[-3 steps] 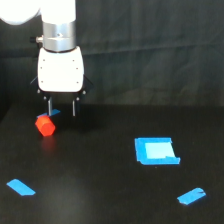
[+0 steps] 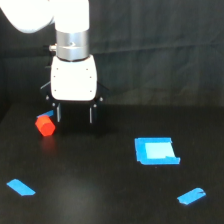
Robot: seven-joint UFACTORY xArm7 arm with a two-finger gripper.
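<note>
A small red block sits on the dark table at the left, with its reflection below it in the surface. Above the tabletop, to the block's right in the image, hangs my gripper. Its two thin dark fingers stand apart and no object shows between them, so it is open. The block is clear of the fingers in this view.
A square outlined in blue tape with a pale centre lies at the right. Blue tape strips mark the front left and front right. A dark curtain hangs behind; the table's middle is bare.
My gripper has shifted right and slightly down in the image, and its fingers appear farther apart. The red block has stayed put.
</note>
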